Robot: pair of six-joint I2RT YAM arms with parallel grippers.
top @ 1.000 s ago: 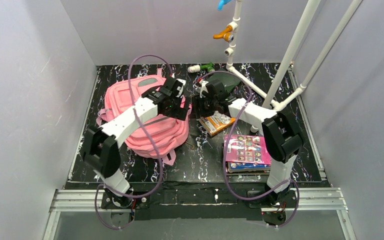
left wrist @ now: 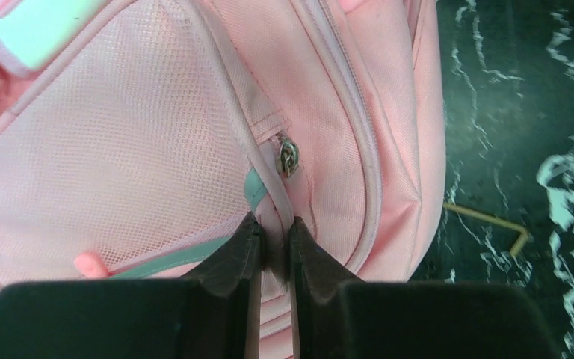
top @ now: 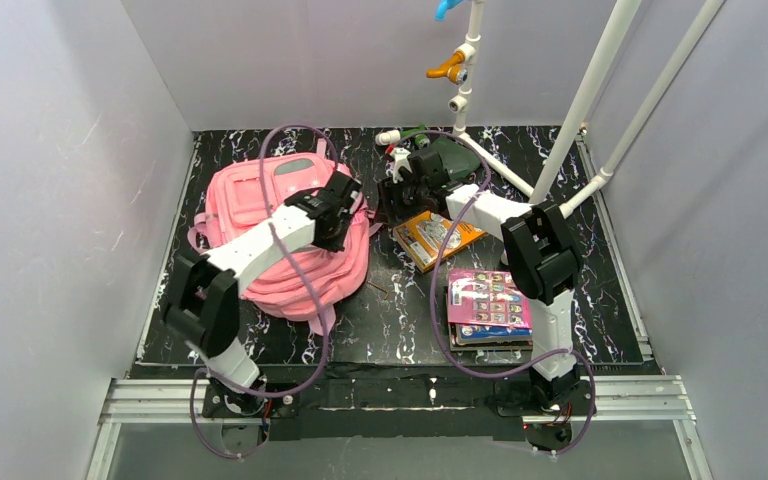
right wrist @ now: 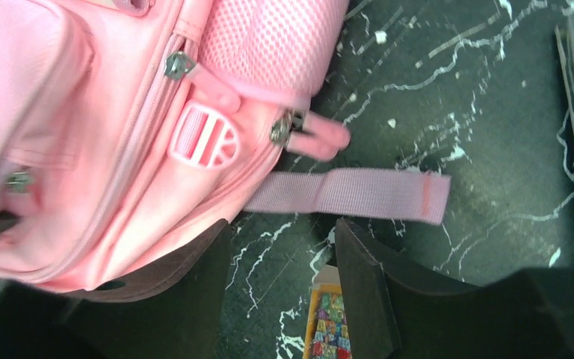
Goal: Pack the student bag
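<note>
The pink student bag (top: 250, 200) lies on the left of the dark marbled table. In the left wrist view my left gripper is shut on a fold of the bag's fabric along a zipper edge, close to a metal zip slider (left wrist: 288, 156). My right gripper stands partly open at the bag's right side, nothing between its fingers. Ahead of it are zip pulls (right wrist: 318, 137) and a loose grey-pink strap (right wrist: 351, 193). An orange book (top: 430, 240) lies beneath the right arm, and a pink book (top: 487, 297) tops a stack at front right.
A dark green item (top: 457, 157) and a green-and-white bottle (top: 400, 136) lie at the back. White pipes (top: 600, 85) rise at the back right. Bare table shows between the bag and the book stack.
The bag has now shifted slightly left with the left gripper. My right arm has moved a little to the left.
</note>
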